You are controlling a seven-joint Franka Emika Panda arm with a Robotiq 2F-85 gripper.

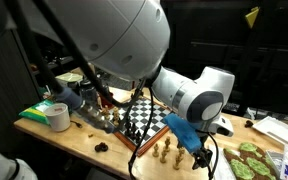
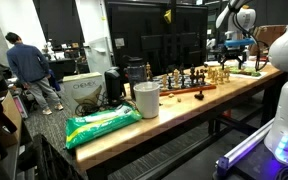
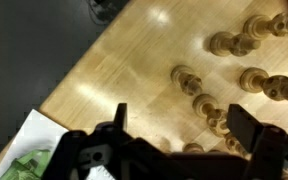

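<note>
Tan wooden chess pieces stand in a loose cluster on the table; one (image 3: 186, 79) lies nearest the middle of the wrist view, with another piece (image 3: 234, 44) farther up to its right. My gripper is open above the table, and the wood and some pieces show between and beyond its fingers. In exterior view 1 the gripper (image 1: 204, 158) hangs at the right of the standing pieces (image 1: 166, 152). The chessboard (image 1: 156, 118) lies behind them, partly hidden by my arm, with dark pieces near its left side.
A tray with green and brown patches (image 1: 246, 162) sits at the right. A white mug (image 2: 146, 100) and a green bag (image 2: 102, 127) stand at the table's other end. White paper with something green (image 3: 34, 145) lies at the table edge. A person (image 2: 28, 72) stands in the background.
</note>
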